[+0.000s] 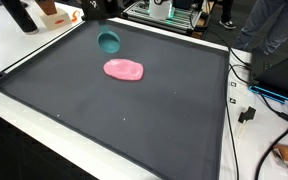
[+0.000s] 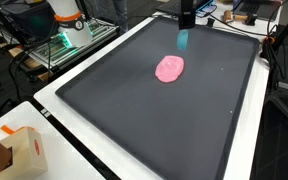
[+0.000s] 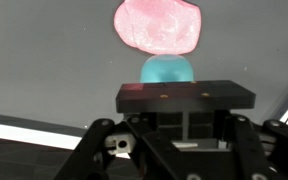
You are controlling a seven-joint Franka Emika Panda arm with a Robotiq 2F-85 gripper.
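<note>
My gripper (image 2: 185, 25) hangs over the far part of the dark board, shut on a small light-blue cup (image 2: 182, 40). In exterior view 1 the cup (image 1: 108, 42) is tipped so that its round end faces the camera. A pink, rounded flat piece (image 1: 123, 69) lies on the board, a little nearer that camera than the cup. From the wrist, the cup (image 3: 167, 69) shows just beyond the gripper's dark bar, with the pink piece (image 3: 159, 24) past it. The bar hides where the fingers meet the cup.
The dark board (image 1: 134, 115) has a white border and is bare apart from the pink piece. A black clip-like item (image 1: 246, 116) stands on the white edge at the right. In exterior view 2 a wooden box (image 2: 19, 153) sits at the near left corner.
</note>
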